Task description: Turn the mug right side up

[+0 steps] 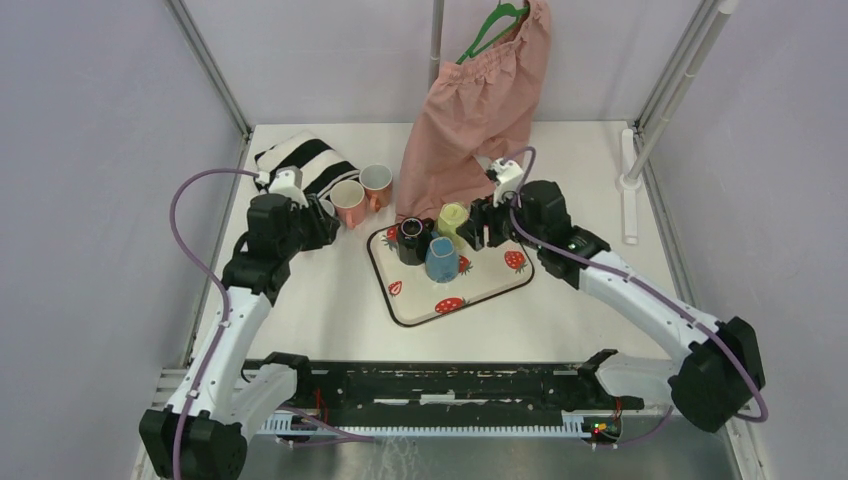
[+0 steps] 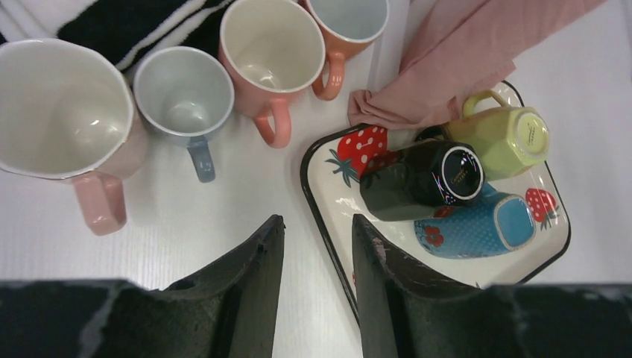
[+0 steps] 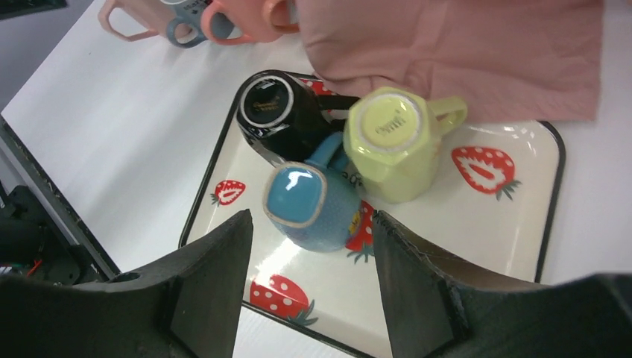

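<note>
Three mugs stand bottom-up on the strawberry tray [image 1: 410, 312]: a black mug [image 3: 276, 112], a blue mug [image 3: 309, 205] and a yellow-green mug [image 3: 395, 145]. They sit close together, and the black one's handle points toward the yellow-green one. My right gripper is open near the tray, its fingers apart with nothing between them. In the top view it hangs beside the yellow-green mug. My left gripper is part open and empty, left of the tray and above the table.
Several upright mugs line the back left, among them a pink mug [image 2: 272, 52] and a small grey-blue mug [image 2: 182, 97]. A striped cushion [image 1: 305, 160] lies behind them. Pink shorts [image 1: 470, 130] hang down to the tray's back edge. The table's front left is clear.
</note>
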